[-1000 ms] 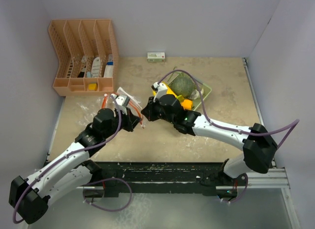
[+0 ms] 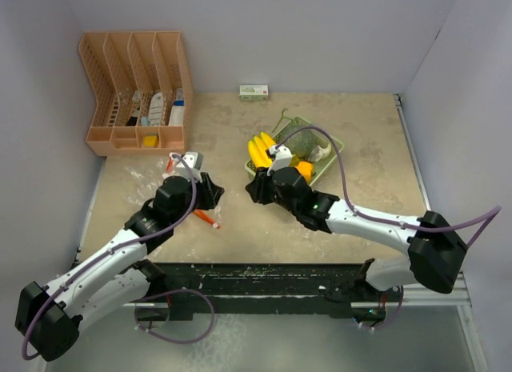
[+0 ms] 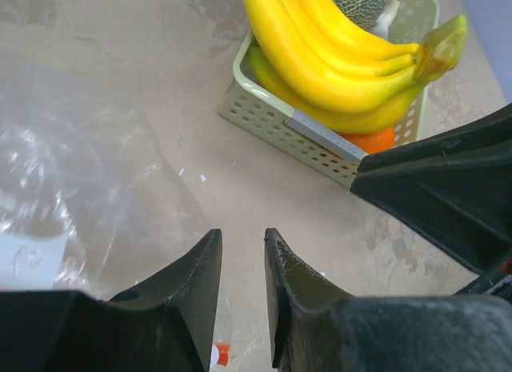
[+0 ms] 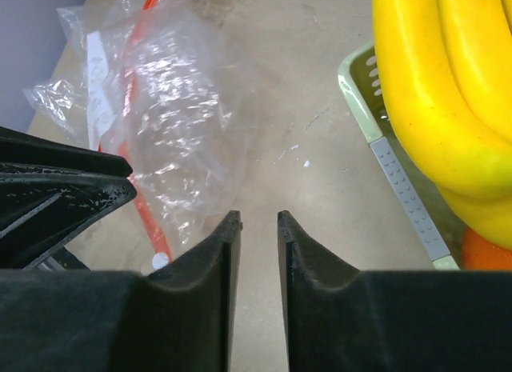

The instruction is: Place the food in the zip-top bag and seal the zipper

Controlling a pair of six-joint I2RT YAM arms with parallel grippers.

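The clear zip top bag (image 4: 172, 108), with a red-orange zipper strip (image 2: 205, 218), lies on the left of the table, partly under my left arm. My left gripper is part open above the table by the bag, with nothing between its fingers. Facing it, my right gripper is also part open and empty, over bare table between bag and basket. Yellow bananas (image 3: 320, 48), a dark green netted round food (image 2: 298, 140) and an orange food (image 2: 305, 170) sit in the light green basket (image 3: 280, 126). No food is visible inside the bag.
An orange rack (image 2: 132, 92) with compartments stands at the back left, holding several small items. A small green-and-white box (image 2: 254, 93) lies at the back. Right of the basket, the table is clear.
The zipper strip that stood up between my grippers now lies down on the table. My right gripper moved right. The left gripper has barely moved.
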